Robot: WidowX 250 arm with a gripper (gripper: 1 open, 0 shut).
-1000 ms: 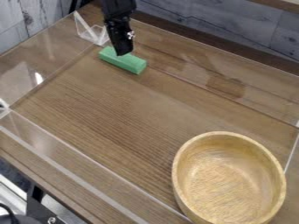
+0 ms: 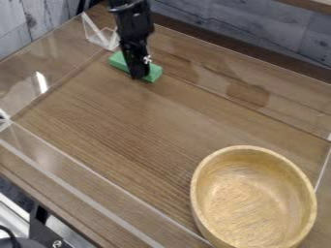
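Observation:
A black gripper (image 2: 135,56) reaches down from the top of the view to a green rectangular block (image 2: 151,72) on the wooden floor (image 2: 142,136), upper left of centre. Its tip is at the block and covers part of it; whether the fingers are shut on it is too small to tell.
A large round tan bowl (image 2: 253,163) sits at the lower right. Clear plastic (image 2: 101,31) lies left of the gripper. Walls border the top and upper left. The middle and upper right of the floor are clear.
The gripper has come down from above the green block to reach it. The block looks roughly where it was.

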